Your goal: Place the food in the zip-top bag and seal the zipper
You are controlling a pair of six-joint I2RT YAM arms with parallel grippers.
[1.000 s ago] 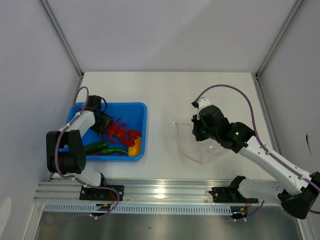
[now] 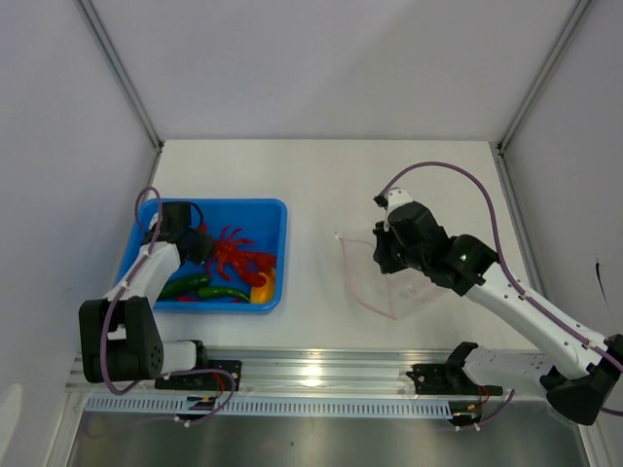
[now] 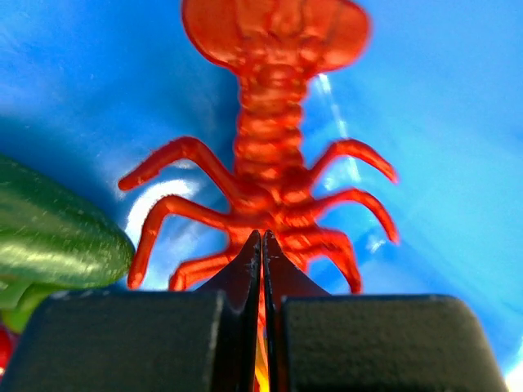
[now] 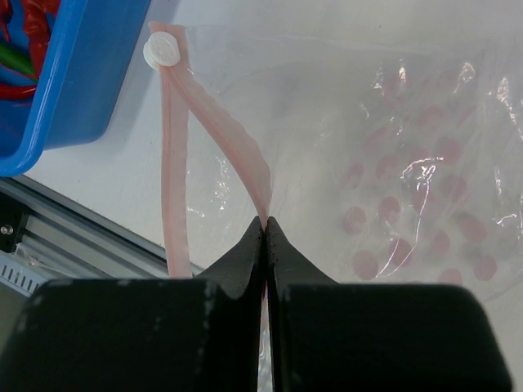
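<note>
A red toy lobster (image 3: pixel 271 147) lies in the blue tray, tail toward the top of the left wrist view. My left gripper is shut above its legged body, with nothing between the fingers; the lobster lies beyond the tips, and its front is hidden behind them. At the right, the clear zip top bag (image 4: pixel 327 147) with its pink zipper band lies on the table, its mouth spread partly apart. My right gripper is shut on the bag's pink edge. A white slider (image 4: pixel 162 50) sits at the band's far end.
Beside the lobster in the blue tray (image 2: pixel 283 243) are a dark green vegetable (image 2: pixel 183 285), a green pepper (image 2: pixel 224 293) and a yellow-orange piece (image 2: pixel 263 289). Bare white table (image 2: pixel 316 195) separates tray and bag. A metal rail (image 2: pixel 311 360) runs along the front.
My left arm has backed away leftward. Its gripper snapped shut over the red toy lobster's body but missed it, leaving nothing between the fingers. The lobster remains in the tray. My right gripper has stayed put.
</note>
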